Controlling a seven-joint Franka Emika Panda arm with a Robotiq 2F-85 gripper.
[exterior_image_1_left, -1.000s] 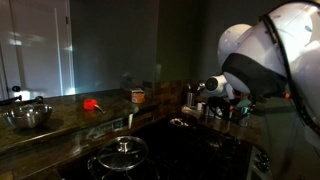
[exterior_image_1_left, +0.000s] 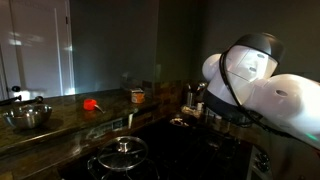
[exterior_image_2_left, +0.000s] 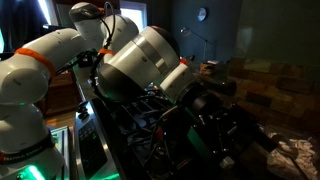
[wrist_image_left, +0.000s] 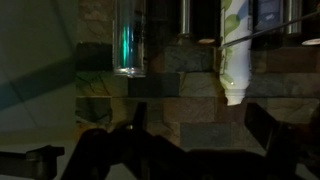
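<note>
In the wrist view my gripper stands open, its two dark fingers wide apart at the bottom of the view. Between the fingertips only tiled backsplash (wrist_image_left: 196, 108) shows. Above them appear a clear, shiny cylinder (wrist_image_left: 130, 40) at the left and a white bottle with a green pattern (wrist_image_left: 236, 60) at the right. How far these are from the fingers is hard to tell. My white and black arm (exterior_image_1_left: 245, 75) fills the right of exterior view 1, and the gripper is not clear there.
A lidded glass pan (exterior_image_1_left: 122, 153) sits on the dark stovetop (exterior_image_1_left: 180, 150). On the ledge behind are a metal bowl (exterior_image_1_left: 27, 116), a red item (exterior_image_1_left: 91, 104) and an orange-labelled tub (exterior_image_1_left: 137, 95). Utensils (exterior_image_1_left: 190, 96) stand in the far corner.
Over the last second my arm has swung lower and shifted in exterior view 1, now covering part of the back counter. The pan and bowl stay put.
</note>
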